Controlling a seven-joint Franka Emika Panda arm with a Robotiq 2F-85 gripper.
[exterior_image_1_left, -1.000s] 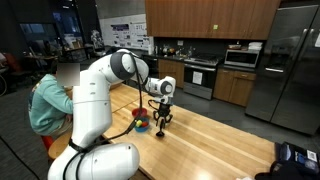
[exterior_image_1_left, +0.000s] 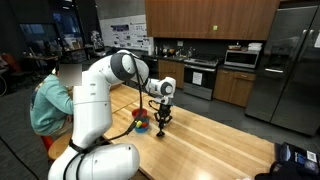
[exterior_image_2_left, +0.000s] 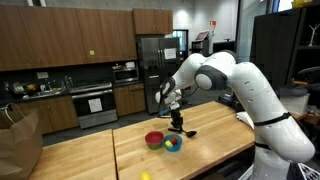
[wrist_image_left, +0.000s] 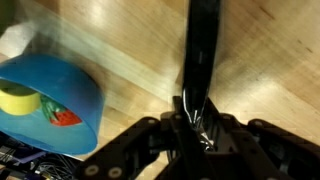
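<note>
A long black utensil (wrist_image_left: 203, 40) runs upward from my gripper in the wrist view, its handle between the fingers. The gripper is shut on it. From outside, the gripper (exterior_image_1_left: 160, 117) points down over the wooden table, with a dark piece of the utensil (exterior_image_1_left: 160, 134) beneath it. The blue bowl (wrist_image_left: 88, 90) lies to the left of the gripper in the wrist view, with yellow, green and red items inside. The utensil's far end is cut off in the wrist view, but outside it shows as the rounded head of a black spoon.
A red bowl (exterior_image_2_left: 154, 137) stands close to the blue bowl (exterior_image_2_left: 176, 136). A small yellow object (exterior_image_2_left: 145, 176) lies near the front table edge. Bare tabletop (exterior_image_1_left: 215, 145) stretches to the right in the first exterior view. Kitchen cabinets and a fridge (exterior_image_1_left: 285, 75) stand behind.
The arm and the dark utensil below the gripper have shifted only very slightly over the last second. The bowls stay in place.
</note>
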